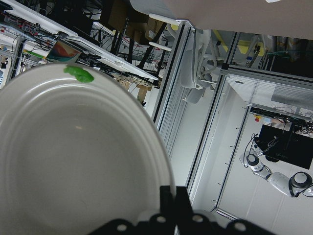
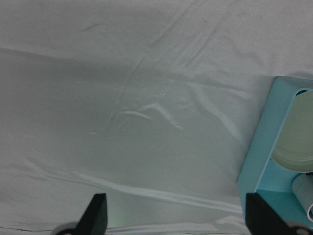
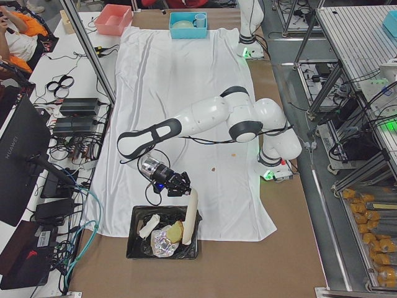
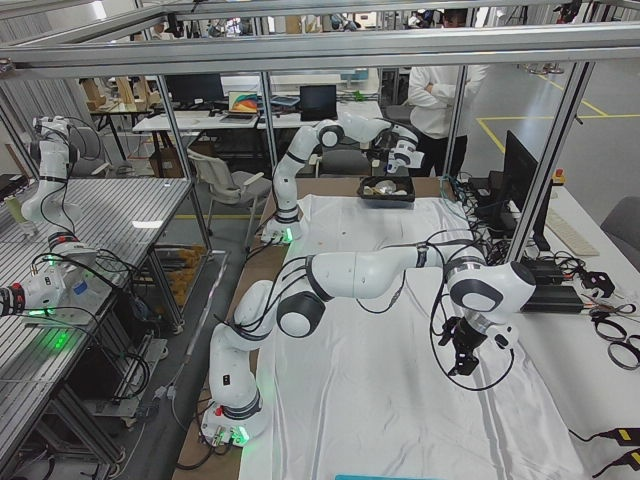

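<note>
In the camera left view my left gripper (image 3: 188, 189) holds a white plate (image 3: 190, 217) nearly edge-on over the right side of a black bin (image 3: 163, 254). The left wrist view shows the plate (image 1: 83, 156) gripped at its rim, with a green smear (image 1: 78, 73) on it. The bin holds a crumpled foil piece (image 3: 162, 247), a yellow item (image 3: 173, 231) and a white item (image 3: 149, 225). My right gripper (image 4: 462, 350) stands open above the white cloth, nothing between its fingers.
A blue box (image 2: 257, 147) with a pale green plate (image 2: 296, 137) and a cup (image 2: 303, 191) sits in the right gripper's view. A pink box (image 3: 113, 22) is on the side table. The cloth's middle is clear. A metal frame and monitors line the sides.
</note>
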